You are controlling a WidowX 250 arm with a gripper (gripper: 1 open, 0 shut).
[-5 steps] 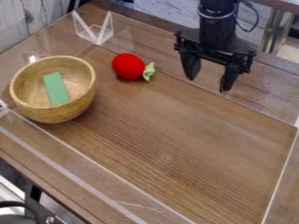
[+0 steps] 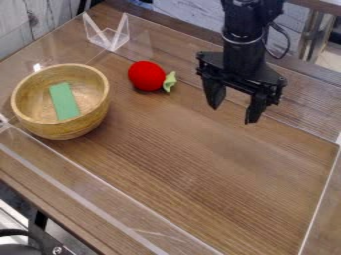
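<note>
My black gripper point(image 2: 241, 96) hangs open over the upper right of the wooden table, its fingers pointing down. Left of it lies a red round object point(image 2: 146, 74) with a small green piece point(image 2: 170, 82) at its right. A wooden bowl point(image 2: 88, 118) at the left holds a green rectangular block point(image 2: 64, 103).
A clear, transparent item point(image 2: 110, 32) stands near the back left. The centre and front of the table point(image 2: 200, 189) are bare. A dark coiled object point(image 2: 20, 242) shows at the bottom left corner.
The gripper is lower in the view than about a second ago. The objects on the table have not moved.
</note>
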